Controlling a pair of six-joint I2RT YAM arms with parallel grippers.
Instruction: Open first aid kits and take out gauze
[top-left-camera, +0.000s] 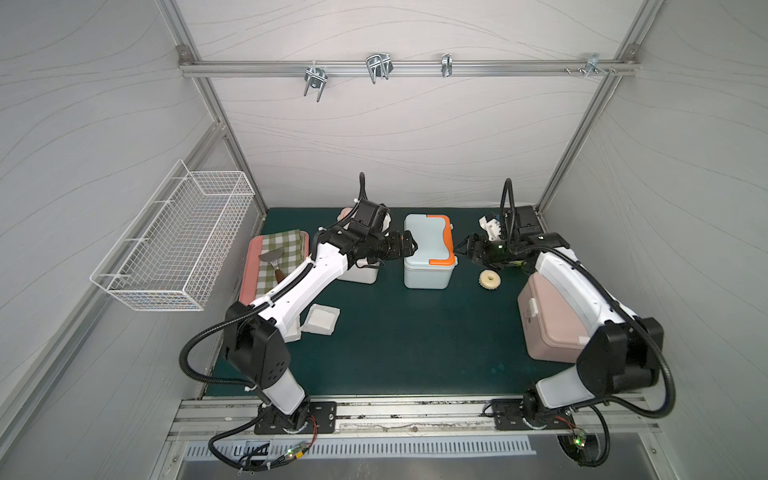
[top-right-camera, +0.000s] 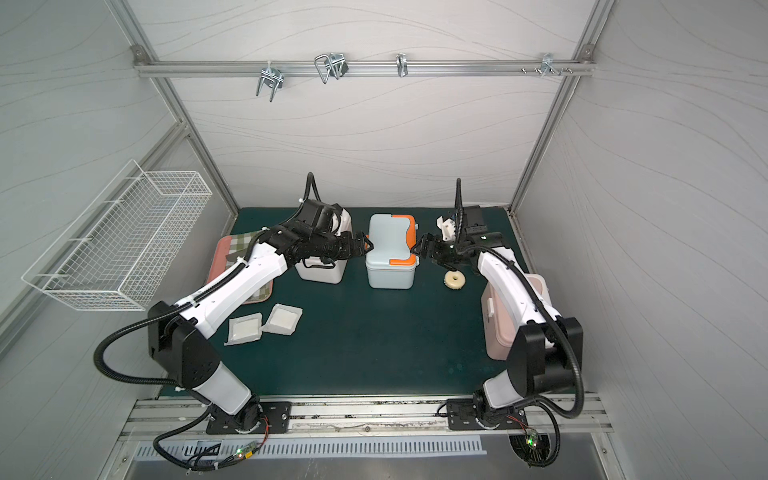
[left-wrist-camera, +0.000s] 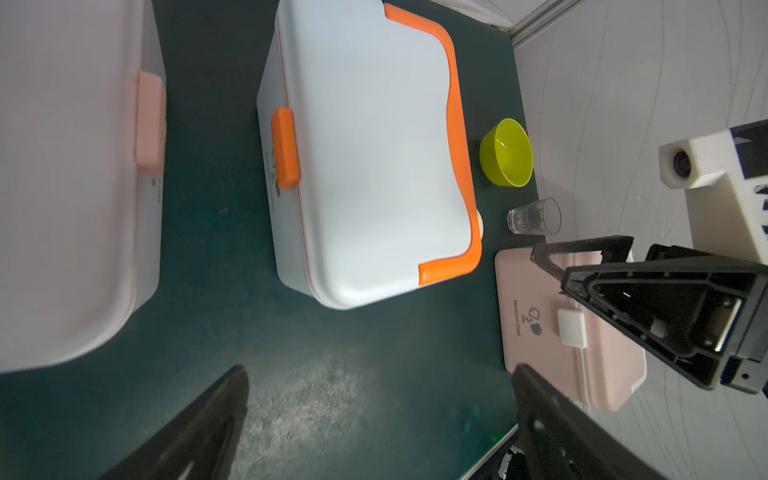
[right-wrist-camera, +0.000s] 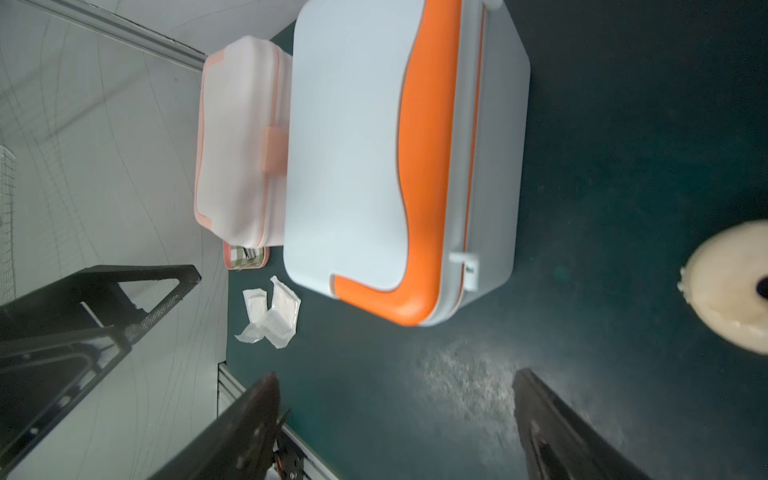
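A light-blue first aid kit (top-left-camera: 429, 240) with an orange handle stands closed at the table's middle back. Its orange side latch (left-wrist-camera: 285, 149) shows in the left wrist view. My left gripper (top-left-camera: 412, 243) is at the kit's left side, open, its fingers (left-wrist-camera: 192, 428) spread with nothing between them. On the other side my right gripper (top-left-camera: 462, 246) is close to the kit's right side, with its fingers (right-wrist-camera: 240, 436) apart and empty. The pink-and-white kit (right-wrist-camera: 240, 144) stands closed to the left, partly behind my left arm in the top views. No gauze is visible.
White trays (top-right-camera: 264, 321) lie at the front left beside a pink tray (top-left-camera: 249, 272) with a checked cloth. To the right are a donut (top-left-camera: 489, 279), a green bowl (left-wrist-camera: 506, 153), a glass (left-wrist-camera: 535, 217) and a pink box (top-right-camera: 497, 324). The front middle is clear.
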